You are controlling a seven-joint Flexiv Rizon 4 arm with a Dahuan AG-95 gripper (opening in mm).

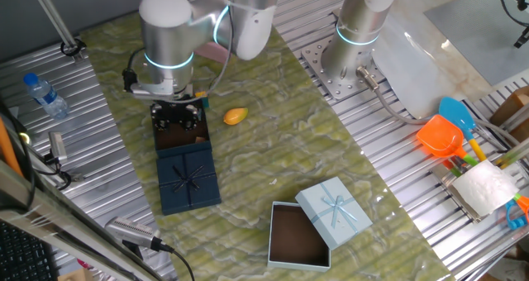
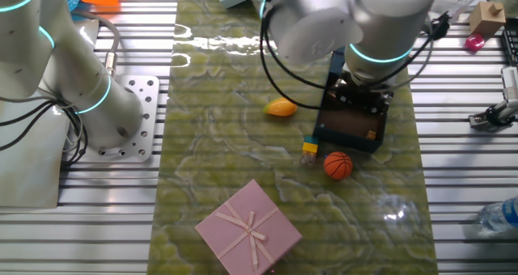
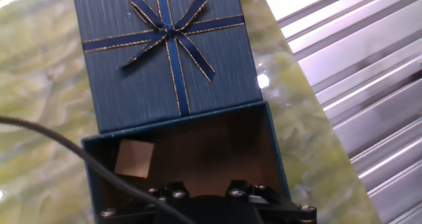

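The dark blue box (image 3: 277,151) is uncovered, with its ribbon-tied lid (image 3: 217,66) lying against one side. A small light brown block (image 3: 134,159) rests on the box floor near one corner in the wrist view; exterior view 2 shows the block (image 2: 371,135) too. My gripper is over the box opening. Its fingers stand apart, and nothing shows between them. Exterior view 1 has the gripper (image 1: 178,120) above the part of the box farther from the lid. The arm hides some of the box interior there.
Beside the box lie a yellow-orange mango (image 1: 235,116), a small basketball (image 2: 337,166) and a teal-and-yellow block toy (image 2: 310,149). A pink gift box (image 2: 248,229) and an open light blue box (image 1: 283,264) with its lid (image 1: 335,212) stand elsewhere on the green cloth.
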